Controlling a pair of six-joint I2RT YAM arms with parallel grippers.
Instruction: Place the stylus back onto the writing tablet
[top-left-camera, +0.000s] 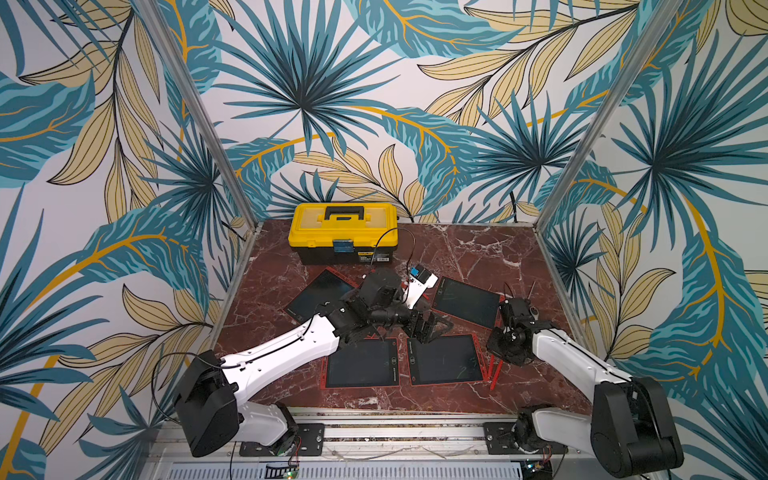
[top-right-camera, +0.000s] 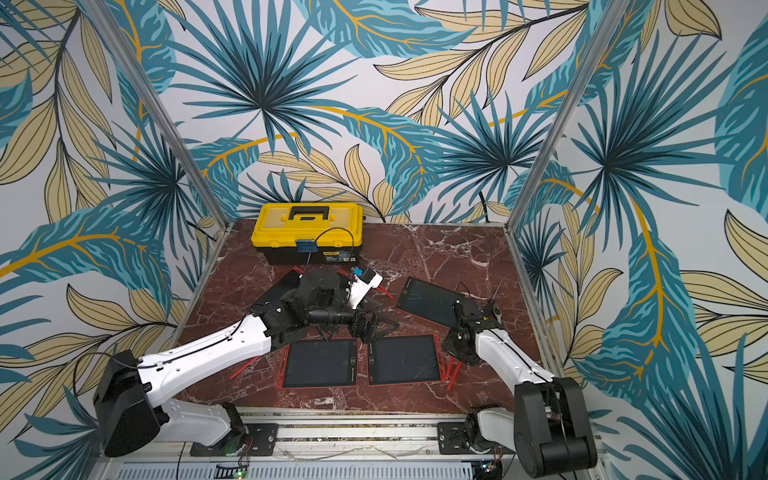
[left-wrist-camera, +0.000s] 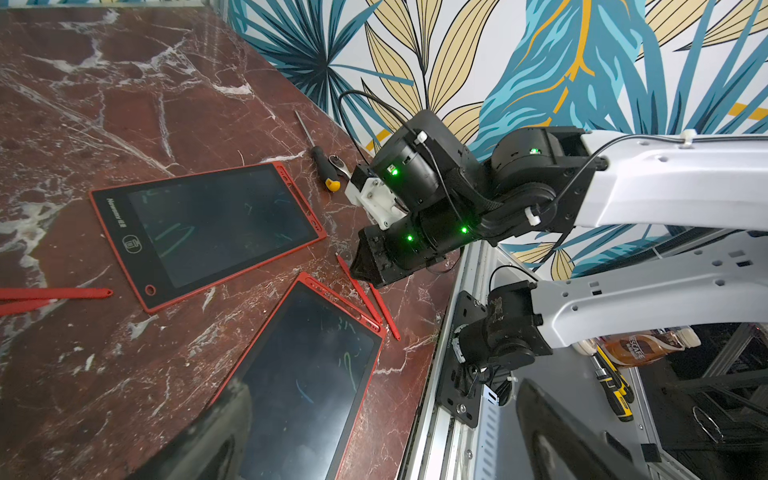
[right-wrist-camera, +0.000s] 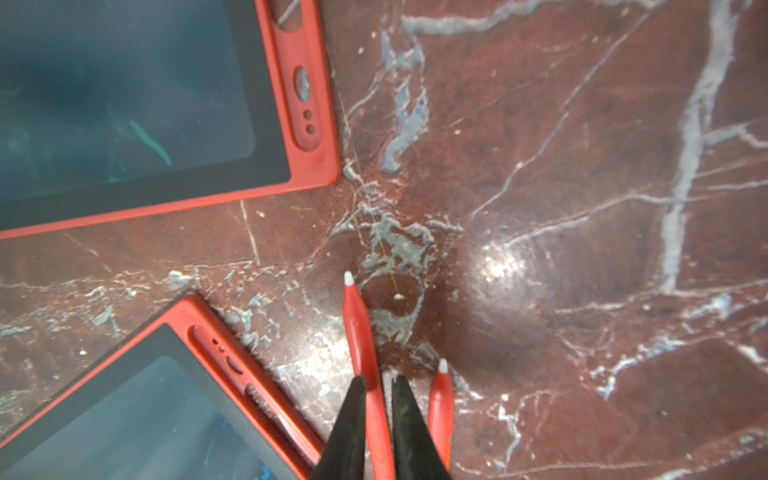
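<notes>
Two red styluses with white tips lie on the marble table in the right wrist view. My right gripper is around the longer-looking stylus, its fingers part open and close to it, with a slim gap on the right side. Outside the right finger lies the second stylus. Left of them is the red-framed writing tablet, its stylus slot along the near edge bare. My left gripper stands wide open and empty, high above the front tablets.
Another tablet lies farther back, its slot also visible. More red styluses rest to the left of it. A screwdriver lies at the right edge. The yellow toolbox stands at the back; the table right of it is clear.
</notes>
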